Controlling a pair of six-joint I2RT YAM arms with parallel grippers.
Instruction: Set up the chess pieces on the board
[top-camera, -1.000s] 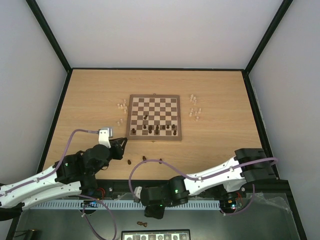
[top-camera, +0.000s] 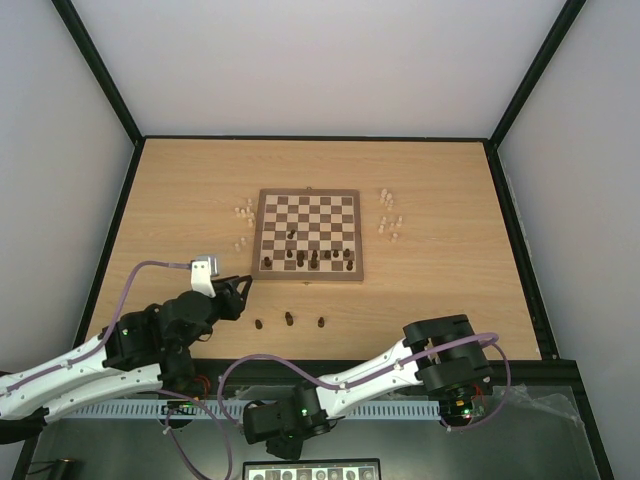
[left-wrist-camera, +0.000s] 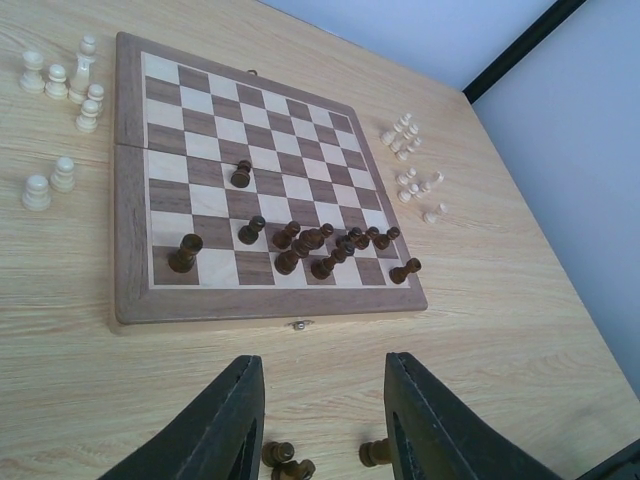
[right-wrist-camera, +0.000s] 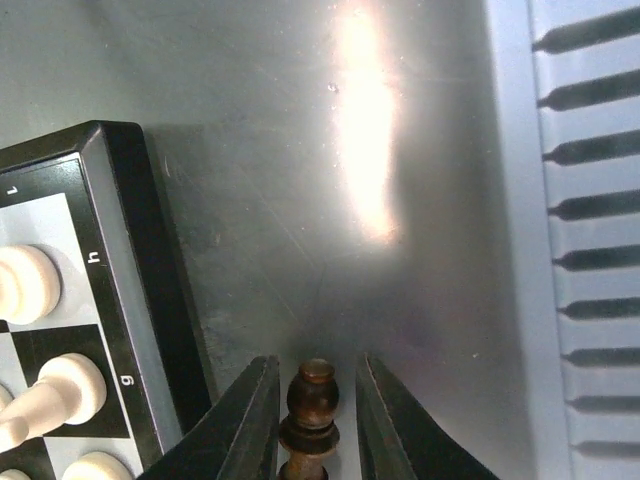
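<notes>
The wooden chessboard (left-wrist-camera: 235, 190) lies on the table with several dark pieces along its near rows and one dark piece (left-wrist-camera: 241, 174) farther in. Three dark pieces (top-camera: 289, 319) are on the table in front of the board. My left gripper is open above that strip, nothing between its fingers. Down in the grey metal area below the table's front edge, my right gripper has its fingers on either side of a dark turned piece (right-wrist-camera: 309, 400). Gaps show on both sides of the piece. In the top view the right arm hides this piece.
White pieces stand in loose groups left (top-camera: 245, 213) and right (top-camera: 389, 227) of the board. A black-framed board (right-wrist-camera: 120, 270) with white pieces is just left of my right gripper. A slotted blue-grey rail (right-wrist-camera: 590, 240) runs along the other side.
My right arm has swung left and toward the bottom of the top view, now covering the dark piece that lay exposed on the metal floor. The left arm has barely moved.
</notes>
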